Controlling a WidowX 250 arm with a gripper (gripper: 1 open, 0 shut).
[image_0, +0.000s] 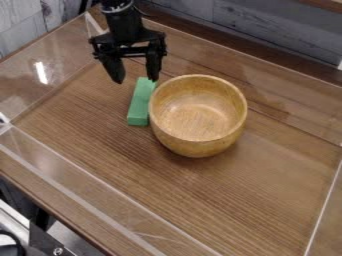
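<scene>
My black gripper (132, 63) hangs open near the top of the view, above and behind a green block (139, 103), with nothing seen between its fingers. The green block lies on the wooden table, upright in the view and slightly slanted, just left of a large round tan bowl (197, 116), which looks empty and is very close to it or touching.
The wooden table (160, 200) is clear at the front, left and right. A pale raised edge or wall runs along the back right. Dark cables show at the lower left corner.
</scene>
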